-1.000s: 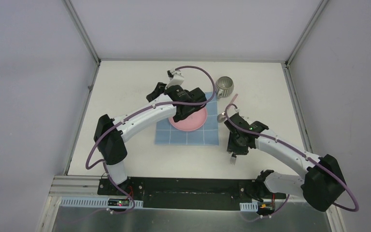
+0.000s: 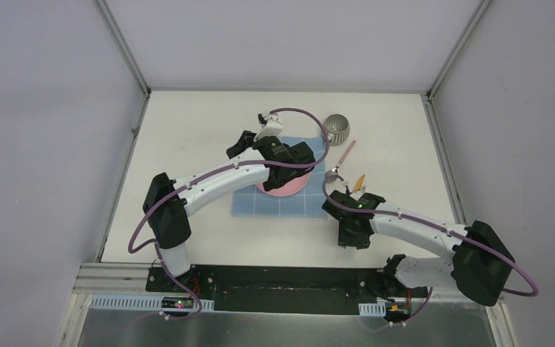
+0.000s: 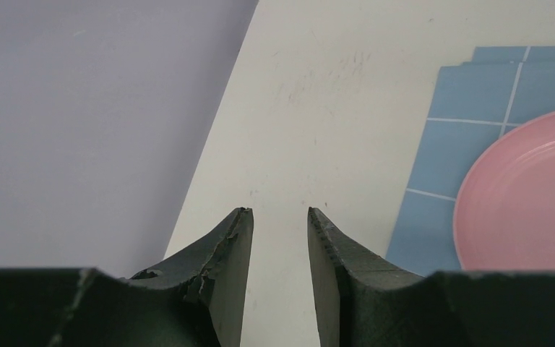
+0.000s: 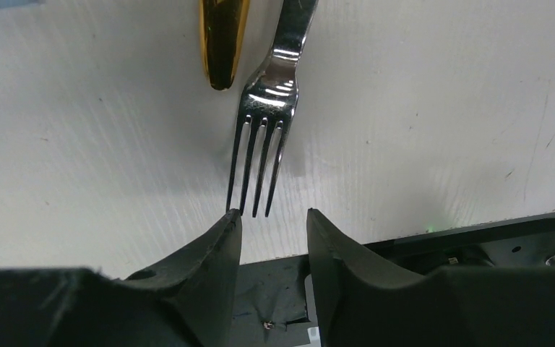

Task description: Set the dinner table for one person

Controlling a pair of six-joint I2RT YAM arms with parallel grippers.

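Note:
A pink plate (image 2: 282, 186) (image 3: 520, 195) rests on a blue tiled mat (image 2: 256, 207) (image 3: 424, 228), partly under my left gripper, which is open and empty. In the right wrist view a steel fork (image 4: 274, 87) lies tines toward my open right gripper, its tine tips at the left finger. A gold handle (image 4: 222, 43) lies beside it; the top view shows it as orange. A spoon (image 2: 334, 173) with pink handle and a ribbed metal cup (image 2: 337, 126) lie right of the mat.
The white table (image 2: 181, 123) is clear at the left and back right. Walls border both sides; a dark rail (image 2: 282, 285) runs along the front edge.
My right gripper has moved toward the front edge and slightly left, over the fork's tines. My left arm has shifted slightly rightward.

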